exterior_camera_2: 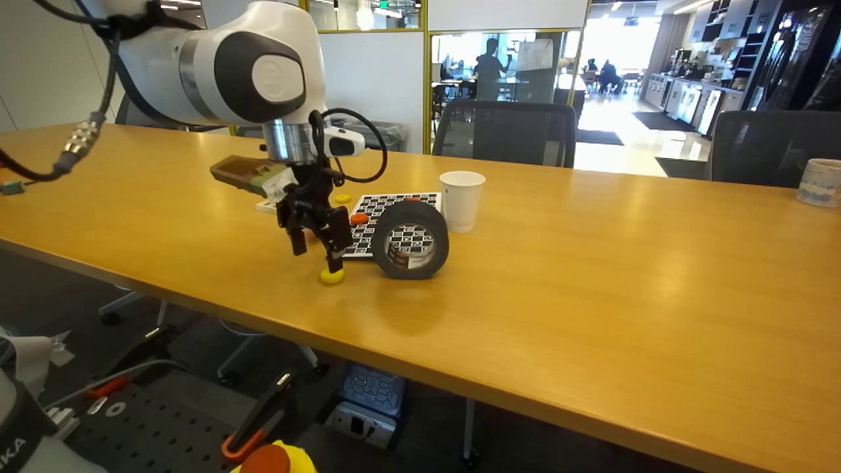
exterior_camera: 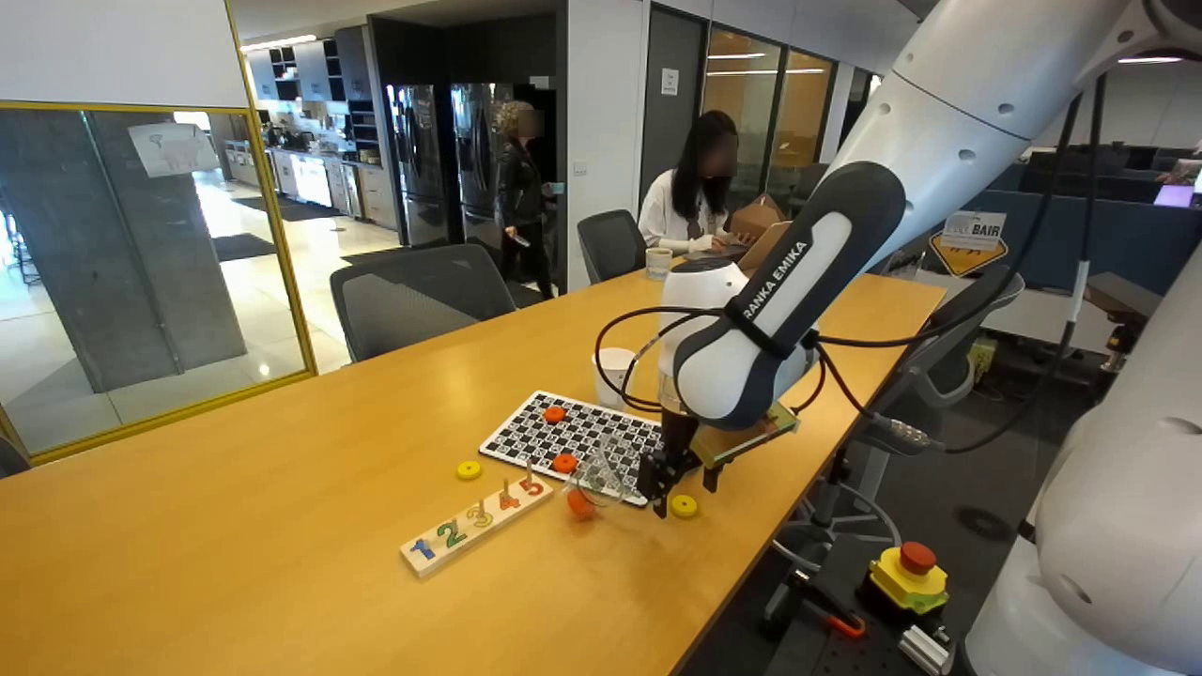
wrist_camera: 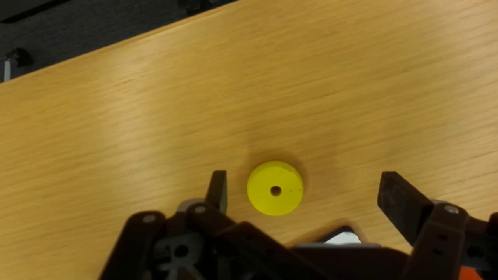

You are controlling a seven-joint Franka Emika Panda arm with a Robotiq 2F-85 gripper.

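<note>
My gripper is open above the table, one finger on either side of a yellow disc (wrist_camera: 266, 196) with a small centre hole. Nothing is held. The disc lies flat on the wood, nearer to the left finger in the wrist view. In exterior view 1 the fingers hang close over this disc. A second yellow disc (exterior_camera: 469, 469) lies beyond the wooden number board (exterior_camera: 479, 525), which has pegs. Two orange discs (exterior_camera: 554, 415) rest on the checkered board. Beside it, a clear cup (exterior_camera: 608, 464) appears tipped, with an orange piece (exterior_camera: 580, 505) at its lower end.
Close to the gripper is the checkered board (exterior_camera: 524, 422). A black tape roll (exterior_camera_2: 382, 240) stands on edge and a white paper cup (exterior_camera_2: 461, 201) is behind it. The table edge is near the disc; the table's left part in exterior view 1 is clear.
</note>
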